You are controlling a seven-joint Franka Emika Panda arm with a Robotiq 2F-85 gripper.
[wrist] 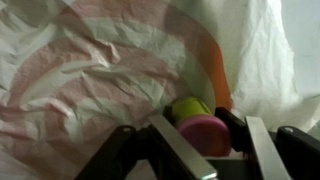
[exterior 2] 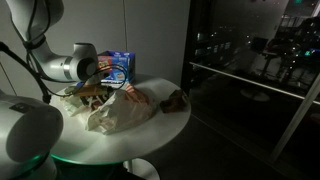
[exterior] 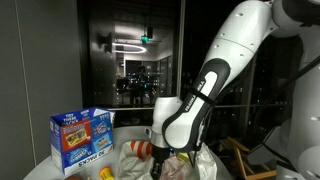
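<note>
In the wrist view my gripper is shut on a small yellow-green cylinder with a pink end (wrist: 203, 134). The pink end faces the camera, with a finger on either side. Behind it spreads a crumpled white plastic bag with a red-orange print (wrist: 110, 75). From the second exterior view, the bag (exterior 2: 118, 112) lies on the round white table, and the arm reaches over it from the left. The fingertips and the held piece are hard to make out in both exterior views.
A blue snack box (exterior: 82, 138) stands at the table's left, with a small yellow item (exterior: 106, 173) in front of it. A dark brownish object (exterior 2: 175, 101) sits near the right edge of the white table (exterior 2: 165, 128). Bare tabletop shows in front of the bag.
</note>
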